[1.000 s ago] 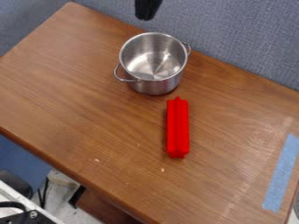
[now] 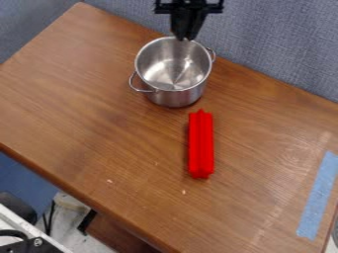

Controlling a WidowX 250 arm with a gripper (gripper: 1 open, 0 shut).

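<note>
A steel pot [image 2: 173, 74] with two wire handles stands upright on the wooden table [image 2: 73, 89], near its back edge. My dark gripper [image 2: 184, 36] hangs at the top of the view, just above the pot's back rim; I cannot tell whether it is open or shut. A red elongated object [image 2: 201, 144] lies on the table in front of the pot, slightly to the right.
A light blue strip [image 2: 317, 195] lies at the right of the table. A grey padded wall runs along the back. The left and front of the table are clear. Cables and hardware show beyond the front-left edge.
My gripper has come down from the top edge toward the pot and shifted slightly right. The pot and red object have not moved.
</note>
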